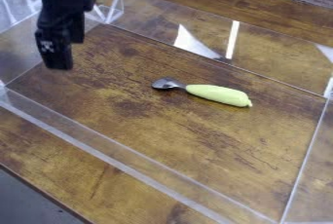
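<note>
A black gripper (55, 51) hangs at the upper left of the camera view, above the left part of a wooden surface inside clear walls. It is dark and blurred, so its fingers' spread is hard to make out. A metal spoon (168, 85) lies near the centre, its thick pale green handle pointing to the right, apart from the gripper.
Clear plastic walls (117, 150) border the work area on the wooden table (78, 184). Pale triangular pieces (194, 43) show at the back wall. The front and right of the enclosed surface are bare.
</note>
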